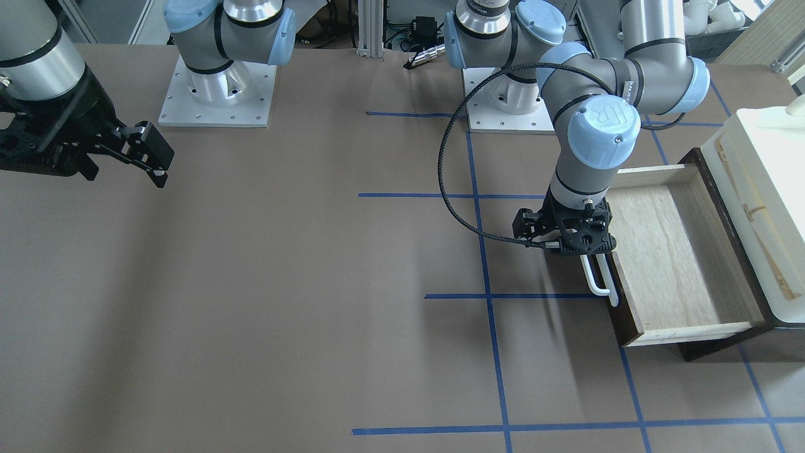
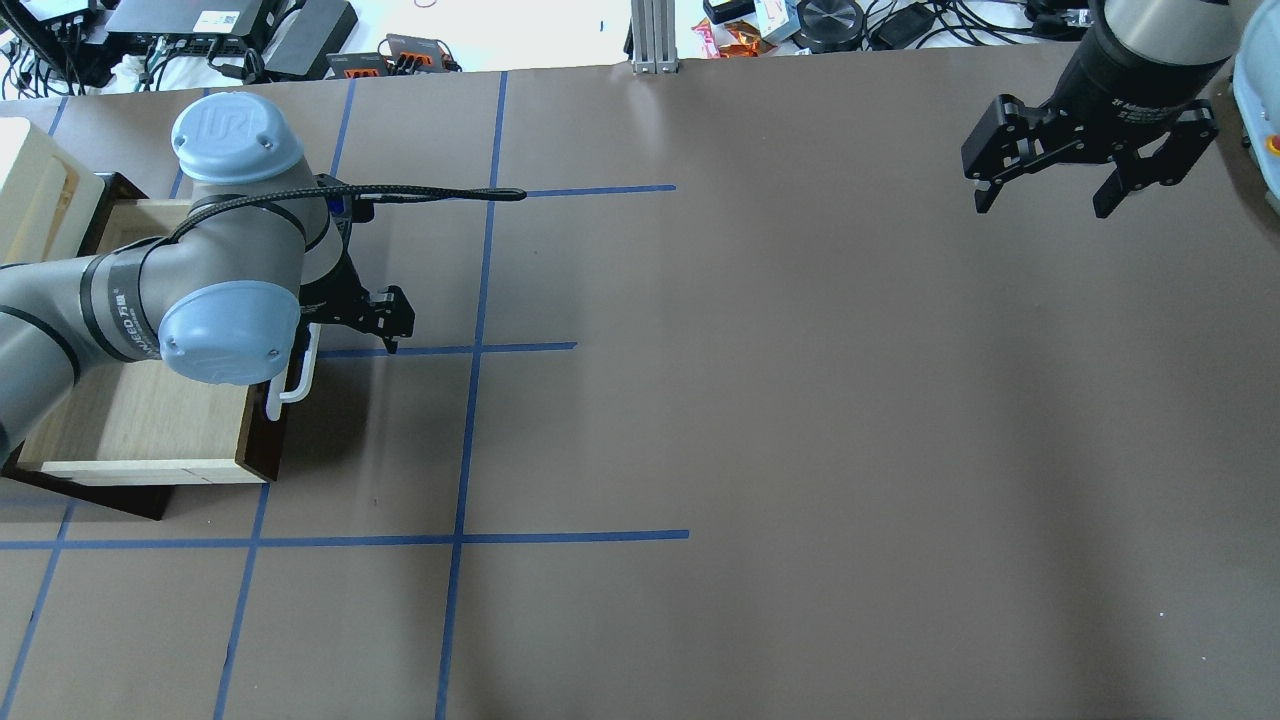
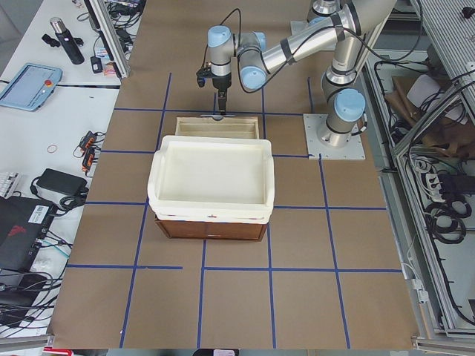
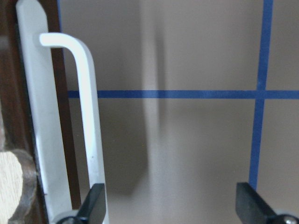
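Observation:
A wooden drawer (image 1: 679, 249) stands pulled out of a dark box under a white top (image 3: 211, 178). Its white bar handle (image 4: 88, 116) is on the drawer's outer face. My gripper is down at that handle; in the wrist view its fingers stand wide apart, the left one against or beside the bar, with bare floor between them. The front and top views show the gripper body over the handle, hiding part of it.
A second arm's gripper (image 2: 1080, 168) hangs at the far side, away from the drawer. Other arm bases stand along the back. The taped table floor beside the drawer is clear.

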